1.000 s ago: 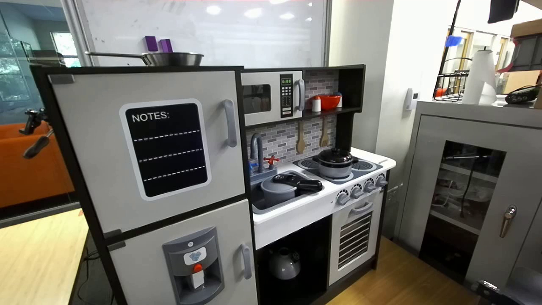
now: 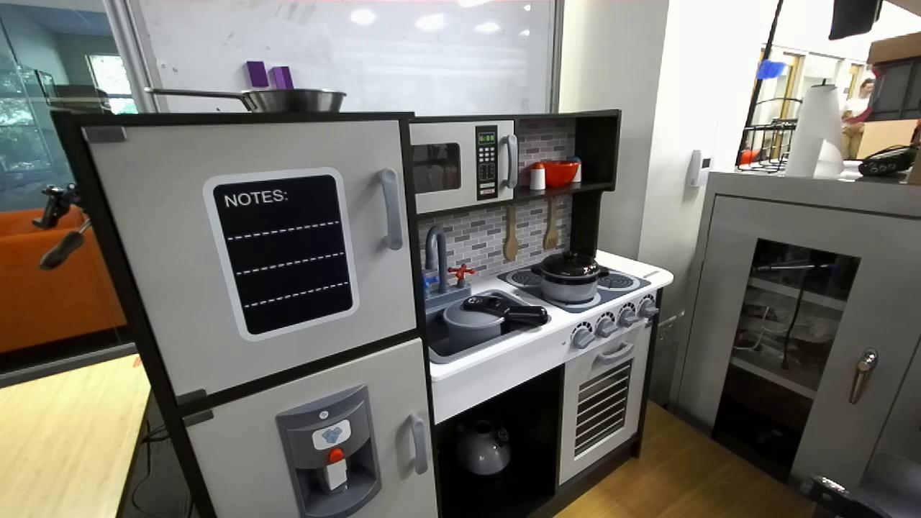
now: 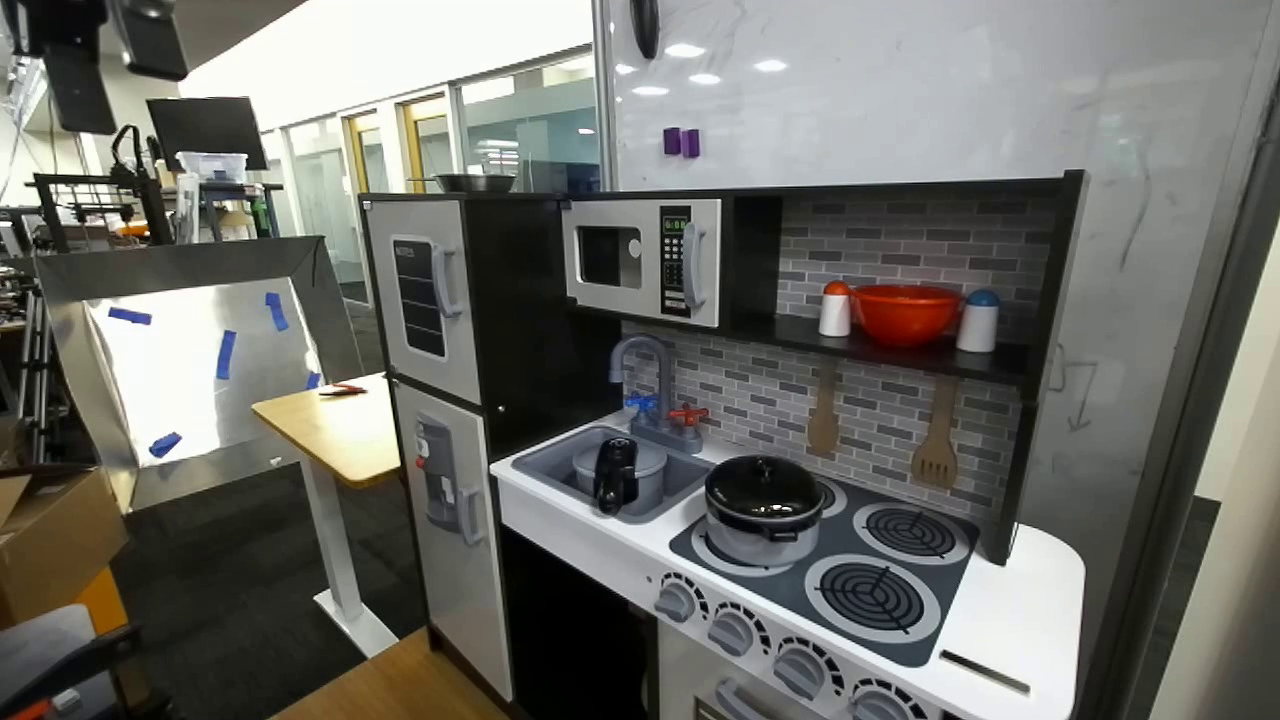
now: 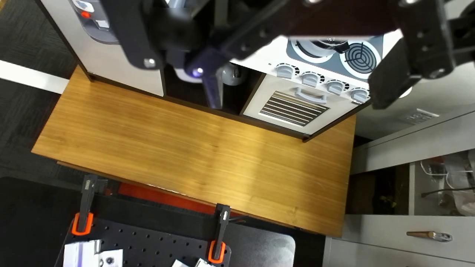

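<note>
My gripper shows in the wrist view with its two fingers wide apart, open, with nothing between them. Beyond it are the play kitchen's front and a wooden floor board. A grey pot with a black lid [image 3: 764, 498] stands on the front left burner of the stove. In the sink [image 3: 540, 454] sits another grey pot [image 2: 473, 326] with a black handle reaching over the sink's edge. A red bowl [image 3: 906, 314] is on the shelf between two shakers. The gripper is apart from all of these.
A steel pan [image 2: 295, 100] lies on top of the closed fridge. Below the sink, a grey kettle [image 2: 483, 449] stands in the open cupboard. The oven door [image 2: 604, 406] and microwave [image 3: 642, 258] are closed. A grey cabinet [image 2: 803, 211] borders the right side. The wooden floor board [image 4: 213, 147] is clear.
Nothing in the kitchen has moved. In the far right background, a person in a white top has come into fuller view.
</note>
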